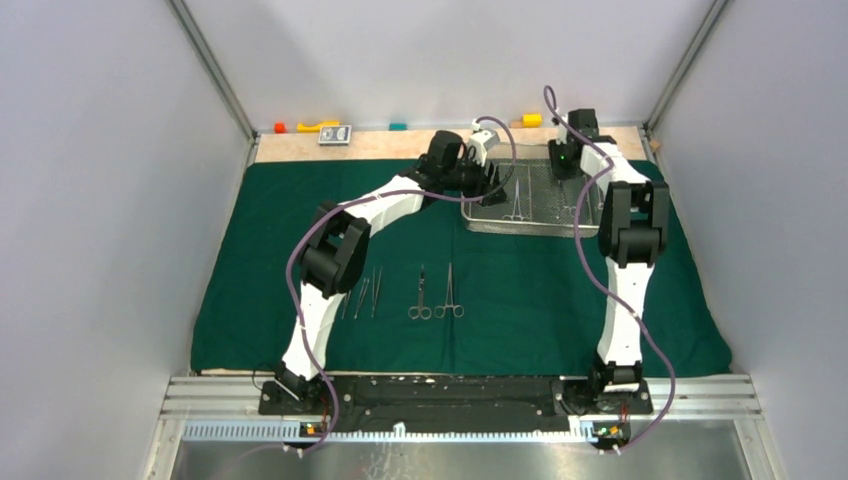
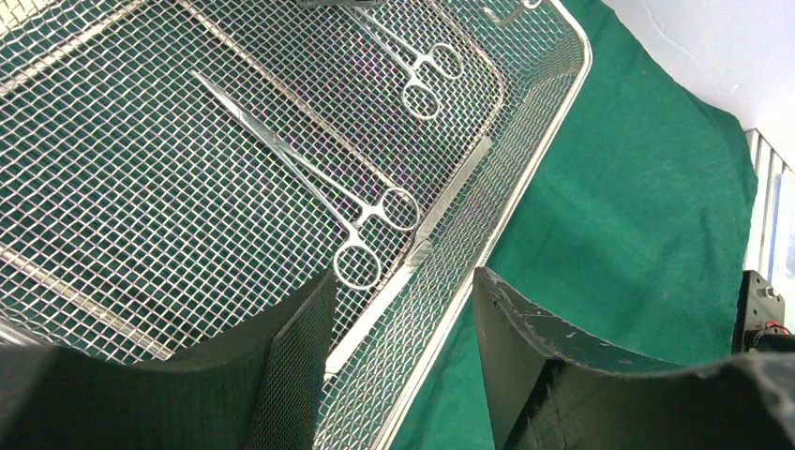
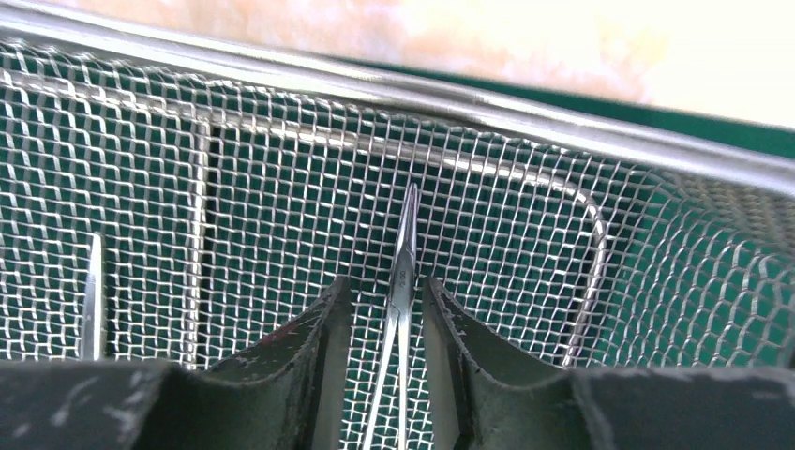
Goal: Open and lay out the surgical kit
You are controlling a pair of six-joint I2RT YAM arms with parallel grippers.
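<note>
The mesh tray (image 1: pixel 535 228) stands at the back right of the green cloth. A long ring-handled instrument (image 2: pixel 272 141) lies inside it, crossing the mesh near its left part. My left gripper is open above the tray's wall, with nothing between its fingers. Farther right in the tray lies a second ring-handled instrument (image 3: pixel 401 281), its slim tips pointing to the back rim. Over it, my right gripper stands open, one finger on each side of its shaft. From above, that arm hides most of this instrument.
Several instruments lie in a row on the cloth, among them scissors (image 1: pixel 420 300), a ring-handled clamp (image 1: pixel 450 300) and tweezers (image 1: pixel 376 292). A small silver box (image 1: pixel 335 135) sits on the back ledge. The cloth's front right is clear.
</note>
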